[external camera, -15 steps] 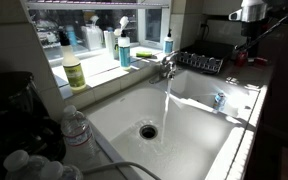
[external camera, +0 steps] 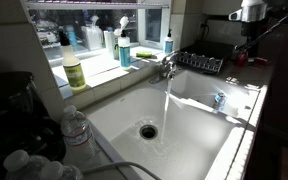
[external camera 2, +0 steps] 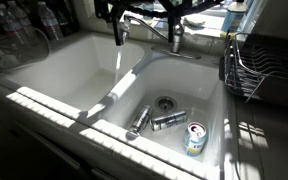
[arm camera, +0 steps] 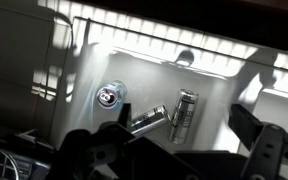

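Observation:
Three cans are in the right-hand sink basin (external camera 2: 212, 100). One, blue and white (external camera 2: 195, 138), stands upright near the front right corner. Two silver cans lie on their sides close to the drain, one pointing toward the front (external camera 2: 139, 121) and one crosswise (external camera 2: 170, 120). From above, the wrist view has the upright can (arm camera: 110, 95) at left, with the lying cans (arm camera: 149, 121) near the middle. My gripper is open above the basin, its fingers wide apart on either side of the lying cans. Nothing is held.
Water runs from the faucet (external camera: 168, 68) into the empty left basin (external camera: 134, 105). A wire dish rack (external camera 2: 254, 68) stands to the right. Plastic bottles (external camera: 76, 128) crowd the near counter, and a spray bottle (external camera: 72, 68) stands by the window.

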